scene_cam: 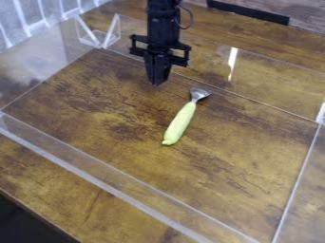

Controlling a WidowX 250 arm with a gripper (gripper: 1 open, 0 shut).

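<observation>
The black gripper (pixel 158 74) hangs from the arm at the top centre, over the back part of the wooden work area, its fingers brought together with nothing visible between them. A pale yellow-green elongated object (pixel 180 124), like a tool handle, lies on the wood to the right of and nearer than the gripper, with a metal end (pixel 199 94) pointing toward the back right. The gripper is apart from it.
Clear plastic walls (pixel 75 136) border the wooden floor (pixel 95 104). A white triangular piece (pixel 99 31) stands at the back left behind the wall. The floor around the elongated object is clear.
</observation>
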